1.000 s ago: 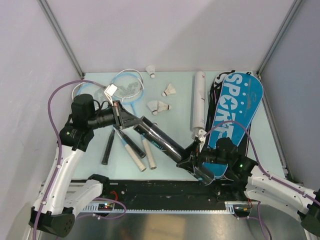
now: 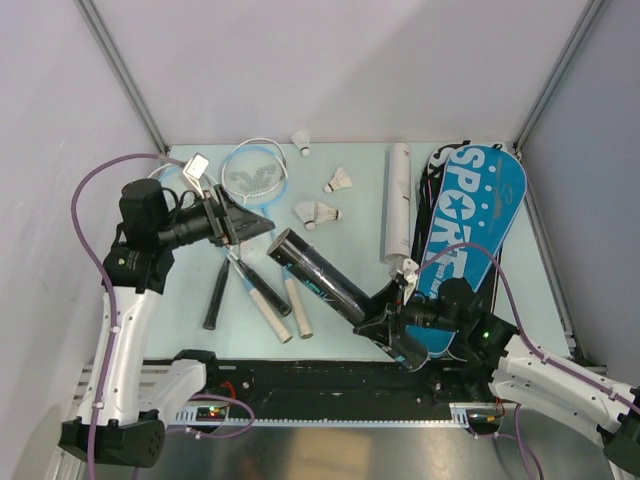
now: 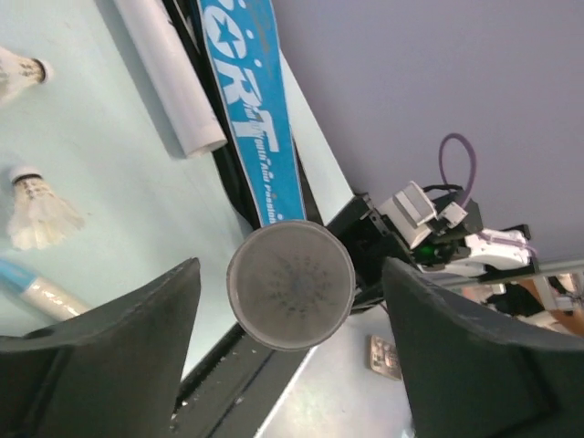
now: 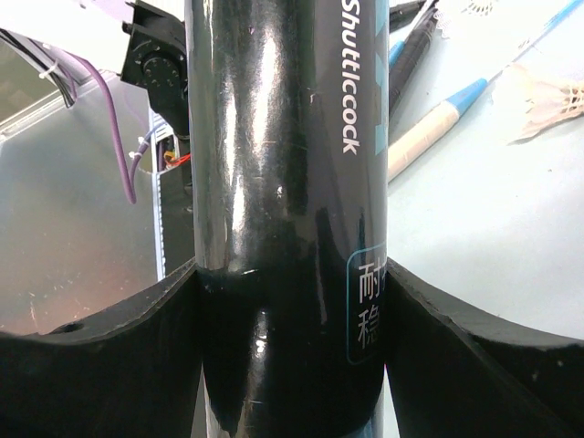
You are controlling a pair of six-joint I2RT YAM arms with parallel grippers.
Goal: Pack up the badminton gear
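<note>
A black shuttlecock tube (image 2: 320, 277) is held tilted above the table's front, its upper end toward the left arm. My right gripper (image 2: 382, 328) is shut around its lower part, with finger pads against both sides in the right wrist view. My left gripper (image 2: 262, 226) stands open, just off the tube's upper end. In the left wrist view the round brownish end face (image 3: 292, 285) shows beyond the spread fingers (image 3: 137, 333), with nothing gripped. Shuttlecocks (image 2: 339, 180) lie loose on the table. Rackets (image 2: 254, 175) lie at left, partly behind the left arm.
The blue sports bag (image 2: 470, 190) lies at right, partly covered by the right arm. Beside it is a pale roll (image 2: 398, 205). Racket handles (image 2: 268, 318) point toward the front edge. Bare tabletop (image 2: 350, 235) shows in the middle.
My left gripper has drawn back up and left from the tube's upper end, leaving a gap. The right gripper and the tube have stayed put.
</note>
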